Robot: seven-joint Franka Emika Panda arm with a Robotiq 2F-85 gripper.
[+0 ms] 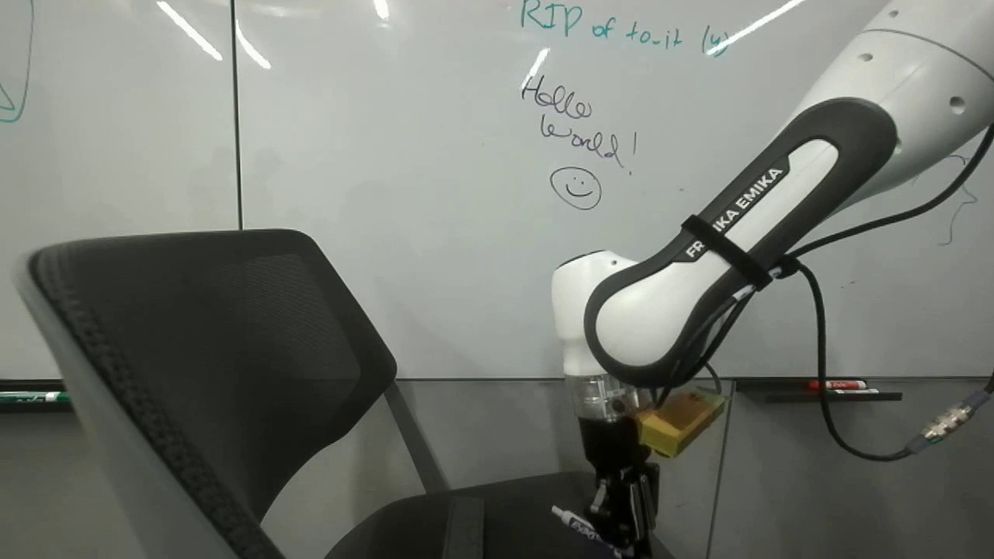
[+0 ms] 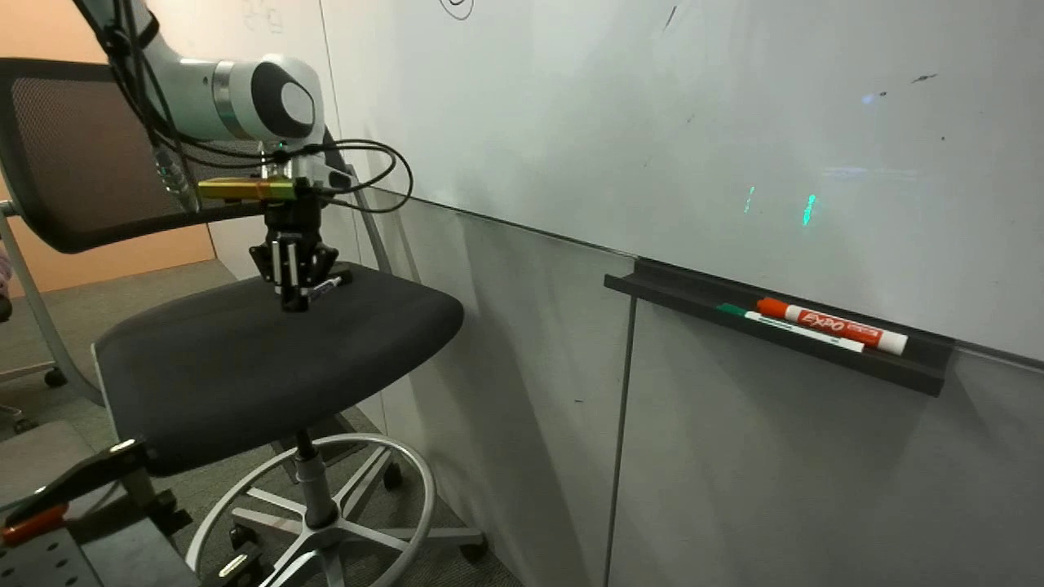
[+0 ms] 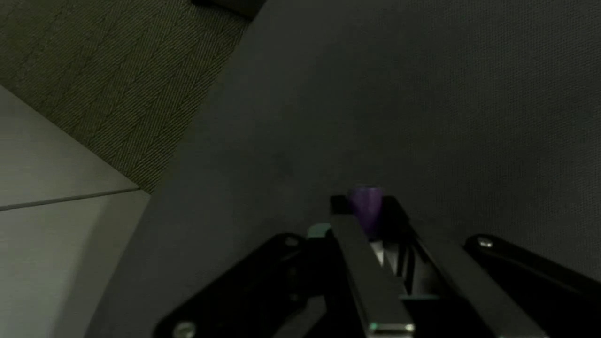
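Note:
A white marker with EXPO lettering [image 1: 579, 525] sticks out to the left of my gripper [image 1: 630, 546], tilted, in exterior view 1. The gripper is shut on it. From the wrist, a purple end [image 3: 366, 205] shows between the fingertips, with a bit of white behind it; the fingers cover the rest. Exterior view 2 has the gripper [image 2: 294, 302] pointing down over the dark chair seat [image 2: 225, 362], the marker [image 2: 325, 288] at its right side. The seat also fills much of the wrist view. How large the gap to the seat is, I cannot tell.
The chair's backrest [image 1: 205, 363] rises left of the arm. Behind stands the whiteboard [image 1: 410, 186] with handwriting. Its tray [image 2: 675, 282] carries a red marker [image 2: 832, 324] and a thin white-and-green one [image 2: 804, 331]. Cables hang in loops from the arm.

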